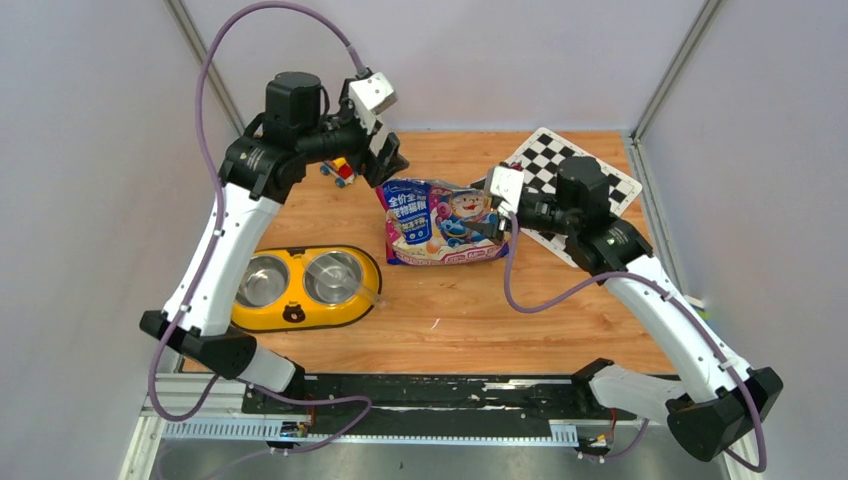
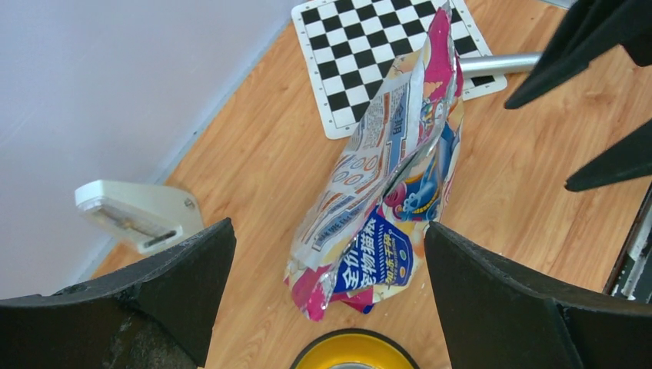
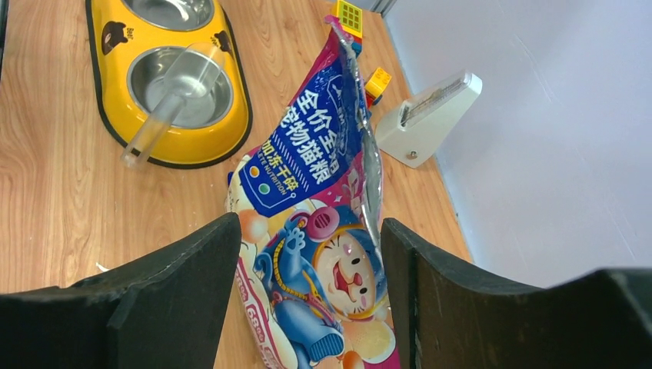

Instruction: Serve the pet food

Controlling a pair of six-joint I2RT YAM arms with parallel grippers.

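Observation:
The colourful pet food bag (image 1: 440,222) stands mid-table, its crimped top edge upward. My left gripper (image 1: 394,172), open and empty, hangs just off the bag's left upper corner; in the left wrist view the bag (image 2: 377,200) lies ahead between the spread fingers. At the bag's right end my right gripper (image 1: 478,208) is open; its fingers (image 3: 177,284) stand apart with the bag (image 3: 307,231) in front of and between them. A yellow double bowl feeder (image 1: 295,289) sits front left. A clear scoop (image 3: 173,104) rests in its right bowl, handle over the rim.
A checkerboard (image 1: 545,160) lies at the back right, partly under the right arm. Behind the bag are a white device (image 3: 427,119) and toy blocks (image 3: 377,83). The front middle of the table is clear.

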